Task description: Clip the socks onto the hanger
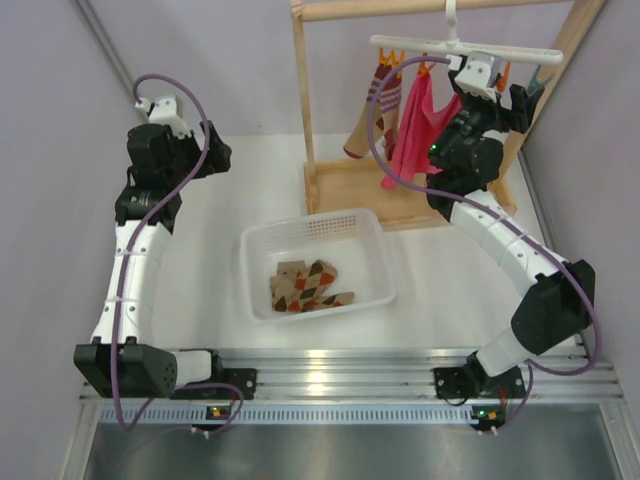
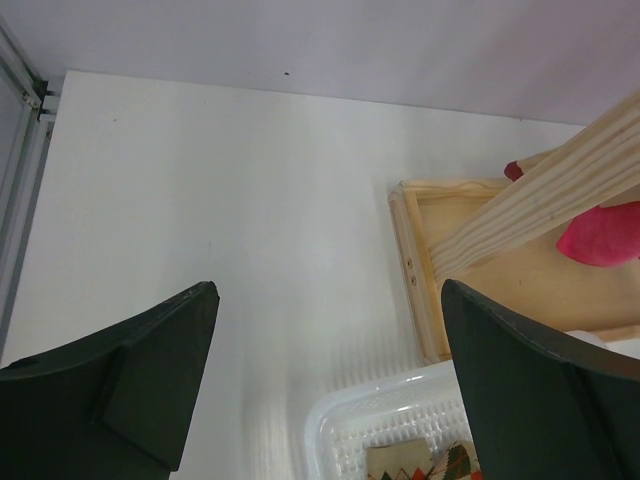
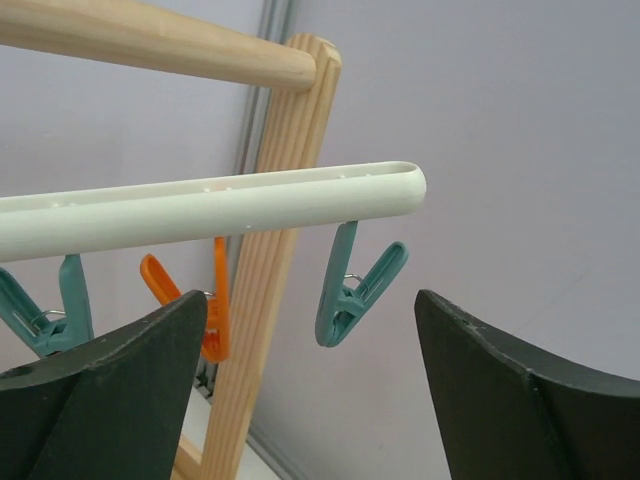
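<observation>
My right gripper stands up by the white hanger, its fingers apart. Between and beyond them, in the right wrist view, a teal clip and an orange clip hang with nothing in them. Another teal clip shows further left. On the hanger's left part hang striped tan socks and, next to them, pink socks, partly behind my right arm. Patterned brown socks lie in the white basket. My left gripper is open and empty, left of the basket.
A wooden frame carries the hanger above a shallow wooden base. The white table is clear on the left, between my left arm and the basket.
</observation>
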